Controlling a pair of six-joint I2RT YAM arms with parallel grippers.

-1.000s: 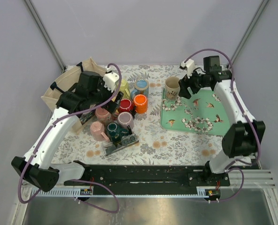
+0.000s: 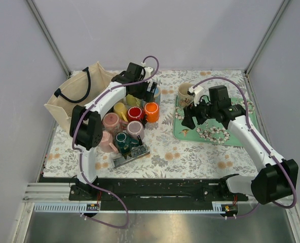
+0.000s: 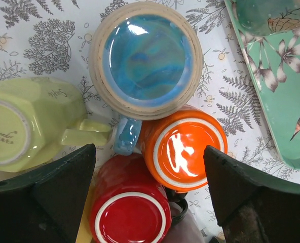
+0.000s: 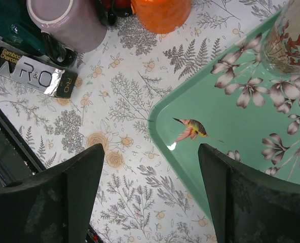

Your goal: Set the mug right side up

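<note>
A blue mug (image 3: 146,61) with a beige ring stands below my left gripper, its round blue face up; I cannot tell whether that is base or inside. Its handle (image 3: 127,135) points toward the gap between my open fingers. The orange mug (image 3: 181,154) and red mug (image 3: 130,215) show ringed bases, so both are upside down. A cream mug with a coral pattern (image 4: 292,43) is on the green tray (image 4: 183,109). Over the tray's left edge hangs my right gripper (image 2: 191,117), its fingers apart and nothing between them.
Several other mugs crowd the left: yellow-green (image 3: 33,119), pink (image 2: 108,142), dark green (image 2: 123,142) and lilac (image 2: 135,129). A beige bag (image 2: 76,98) lies behind them, a grey box (image 2: 130,156) in front. Patterned tabletop (image 2: 162,152) is free between box and tray.
My left gripper has moved right and back from above the red mug to the blue one. The right gripper has come away from the cream mug, toward the front left.
</note>
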